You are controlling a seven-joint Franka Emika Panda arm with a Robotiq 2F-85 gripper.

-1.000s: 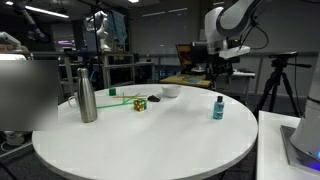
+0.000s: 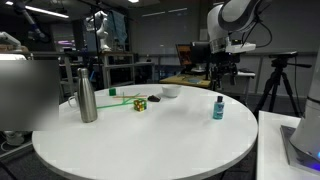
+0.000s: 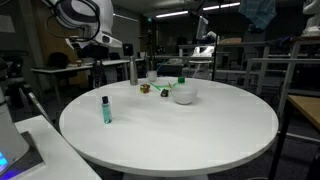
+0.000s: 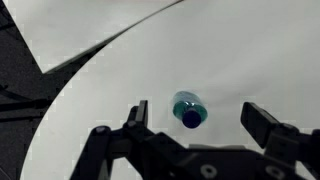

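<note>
A small teal bottle with a dark cap (image 2: 218, 108) stands upright near the edge of the round white table (image 2: 130, 150). In exterior view 2 the same bottle (image 3: 106, 110) is at the near left. From above, the wrist view shows the bottle (image 4: 189, 108) between the open fingers, its dark cap toward the camera. My gripper is open and holds nothing. In exterior view 1 the gripper (image 2: 226, 76) hangs well above the tabletop, apart from the bottle.
A steel thermos (image 2: 86, 97) stands at the table's left in exterior view 1. A colourful cube (image 2: 140, 104), a white bowl (image 2: 169, 90), green sticks (image 2: 118, 102) and a dark item (image 2: 154, 99) lie farther back. The table's middle is clear.
The arm has shifted slightly at upper right in exterior view 1, its gripper staying raised. The bottle and the other objects have not moved.
</note>
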